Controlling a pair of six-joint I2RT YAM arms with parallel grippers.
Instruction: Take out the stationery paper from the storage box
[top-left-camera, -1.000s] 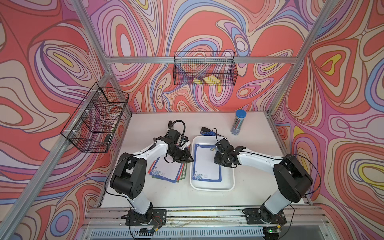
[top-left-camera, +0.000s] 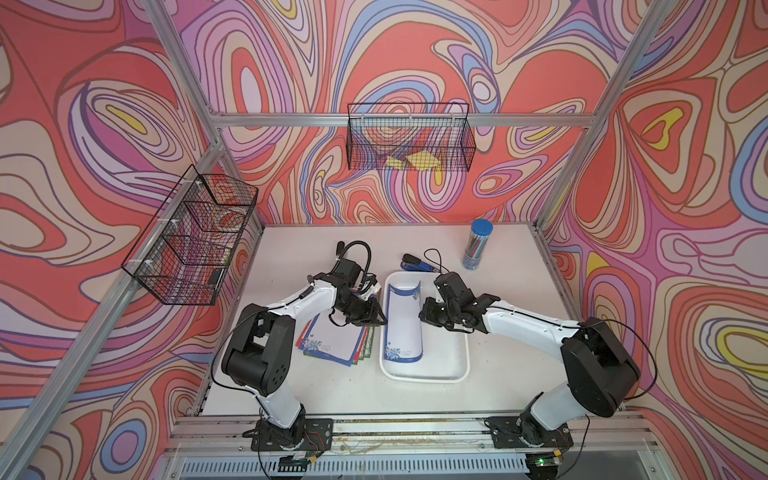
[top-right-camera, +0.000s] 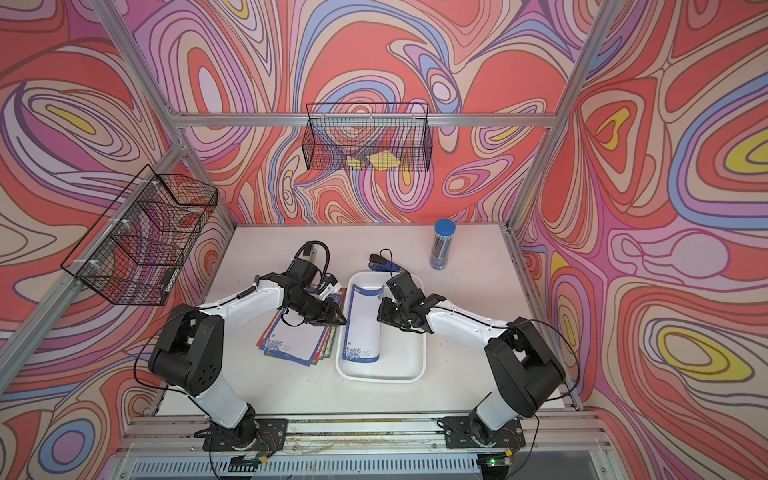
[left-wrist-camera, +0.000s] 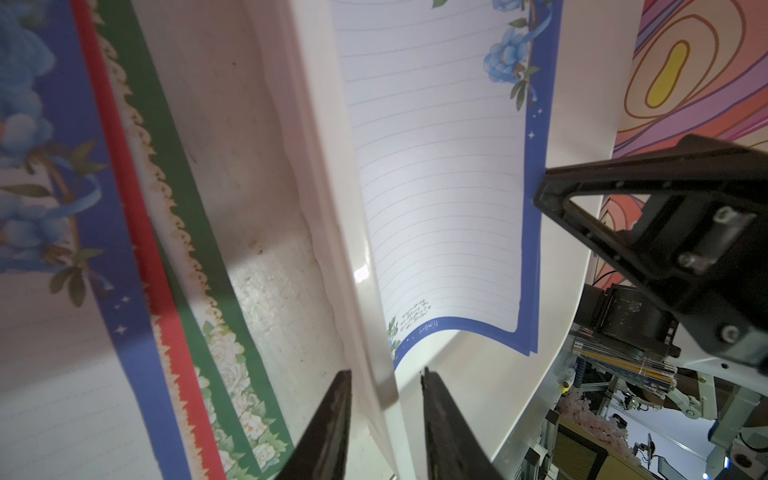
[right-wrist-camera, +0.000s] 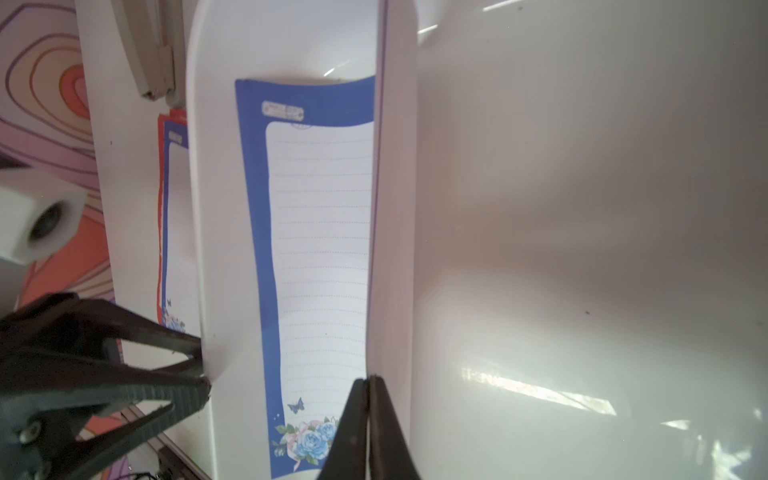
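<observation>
The white storage box stands at the table's middle, with blue-bordered stationery paper along its left side. In the right wrist view the paper is bowed, its right part standing up. My left gripper is shut on the box's left rim, one finger on either side. My right gripper is inside the box at the paper's raised edge, its fingertips close together. Whether they pinch the edge is not clear. The left wrist view shows this gripper against the paper's blue border.
A fanned stack of red-, blue- and green-edged sheets lies left of the box. Behind the box are a dark blue-and-black object and a blue-lidded tube. The table is bare at front and right.
My right gripper has shifted left across the box. The paper's right side has gone left with it, so the sheet has bowed upward and looks narrower. The left arm has stayed still.
</observation>
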